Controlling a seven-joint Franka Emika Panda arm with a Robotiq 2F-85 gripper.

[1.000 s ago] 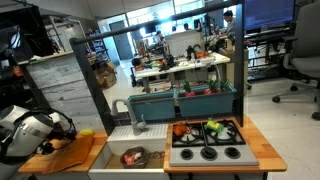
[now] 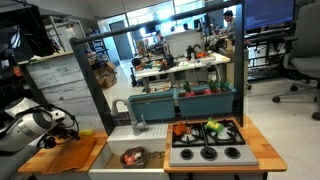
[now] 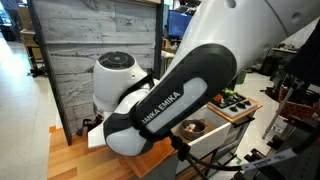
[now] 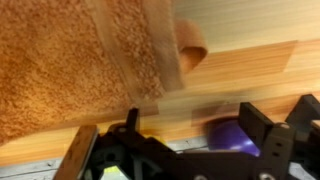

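Observation:
An orange-brown towel [image 4: 70, 60] lies on the wooden counter, with a folded edge and a raised corner in the wrist view. In exterior view 1 the same towel [image 2: 75, 155] is spread at the counter's left end. My gripper is open over bare wood beside the towel's edge, its two fingers apart and nothing visibly held between them. From outside, the gripper [image 2: 70, 124] shows small and dark near the back wall, above the towel's far side.
A yellow item [image 2: 86, 132] is by the wall, and a purple item [image 4: 232, 137] shows partly behind my right finger. A sink with a pot [image 2: 133, 157] is to the right, then a stove [image 2: 208, 153] with toy food.
My arm and gripper have shifted slightly up and to the right in exterior view 1. No clear change in the towel or the yellow item.

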